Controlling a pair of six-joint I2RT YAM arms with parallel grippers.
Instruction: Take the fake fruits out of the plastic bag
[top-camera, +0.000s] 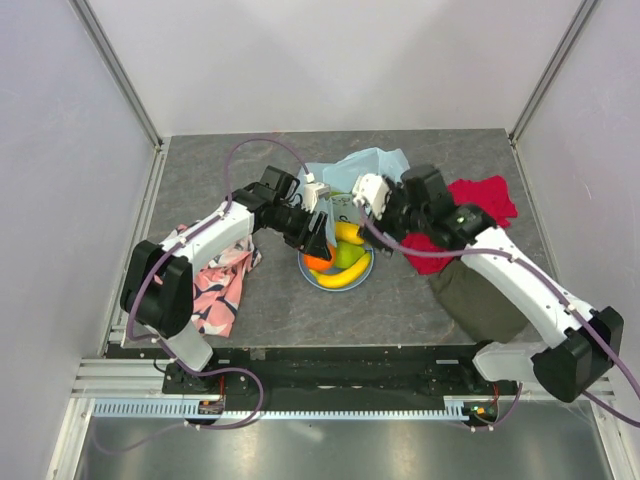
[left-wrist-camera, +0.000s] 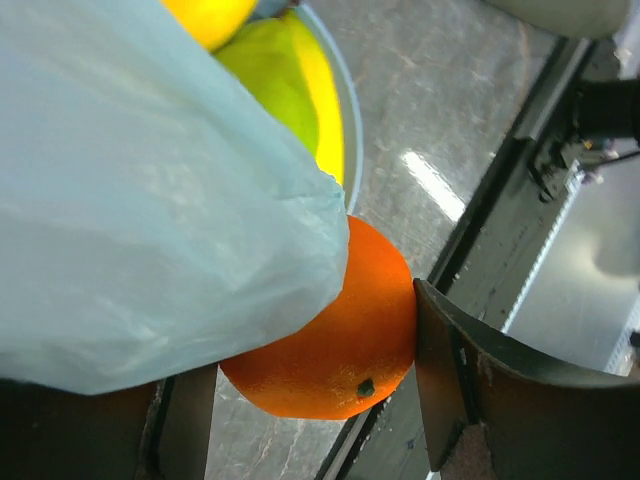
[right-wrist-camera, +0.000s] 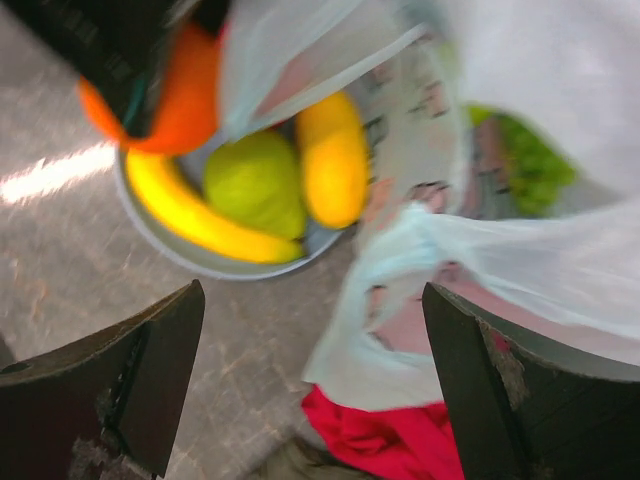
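My left gripper has its fingers on either side of an orange (top-camera: 318, 259) over the blue plate (right-wrist-camera: 165, 237); the bag partly hides the orange. A banana (top-camera: 341, 275), a green pear (right-wrist-camera: 252, 189) and a yellow fruit (right-wrist-camera: 330, 165) are on the plate. The pale plastic bag (left-wrist-camera: 140, 200) lies behind them, with green fruit (right-wrist-camera: 527, 164) inside. My right gripper is open above the right side of the bag and plate, nothing between its fingers.
A red cloth (top-camera: 480, 200) and an olive cloth (top-camera: 470, 300) lie on the right, a pink patterned cloth (top-camera: 215, 285) on the left. The grey table's front middle is clear.
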